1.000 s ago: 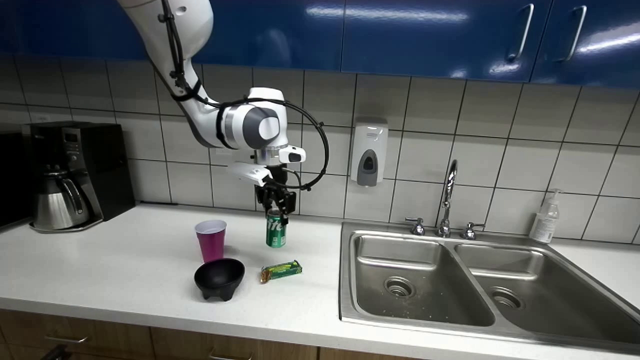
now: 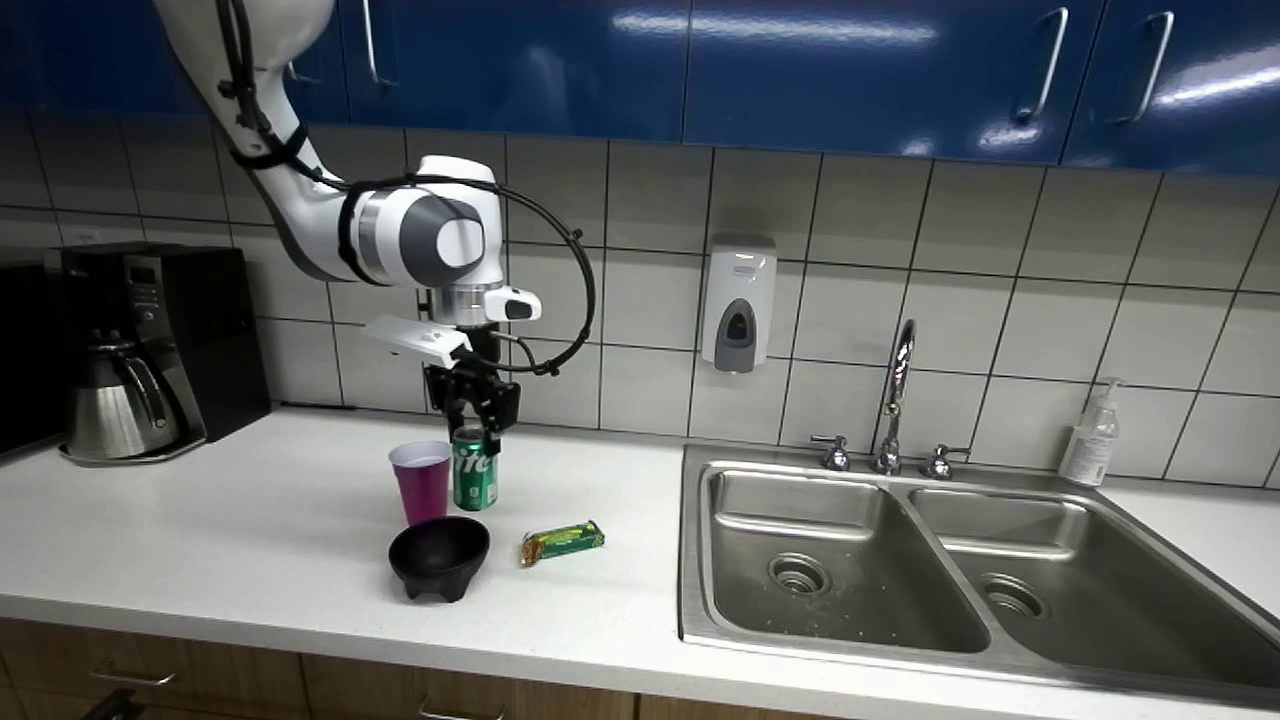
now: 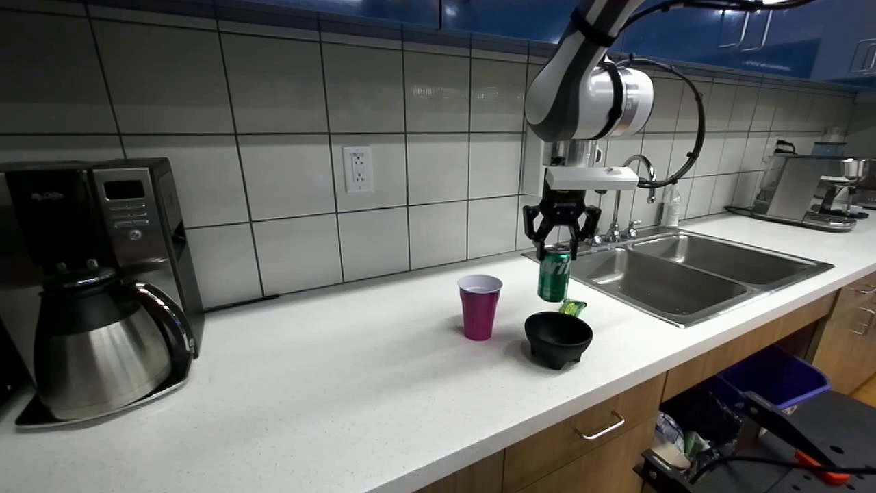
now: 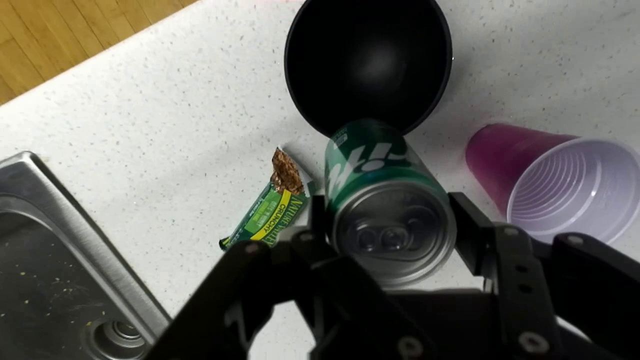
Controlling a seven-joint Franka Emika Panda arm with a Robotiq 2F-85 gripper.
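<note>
A green soda can (image 2: 475,480) is gripped upright near its top by my gripper (image 3: 559,249). In the second exterior view the can (image 3: 554,278) appears raised above the counter, behind the black bowl (image 3: 559,338). Seen from the wrist, the can's silver top (image 4: 393,234) sits between the two fingers, and its lower end overlaps the bowl's rim. My gripper is shut on the can's sides. A magenta cup (image 4: 516,162) with a white inside stands close by, upright and apart from the can. The black bowl (image 2: 439,557) looks empty.
A green granola bar wrapper (image 2: 564,542) lies to the right of the bowl. Further right is the double steel sink (image 2: 840,552). A coffee maker (image 2: 156,348) occupies the left end. The counter (image 3: 328,370) between coffee maker and cup is clear.
The arm and the held can have moved left in the first exterior view, from above the wrapper's rear to just right of the cup. Cup, bowl and wrapper have stayed put.
</note>
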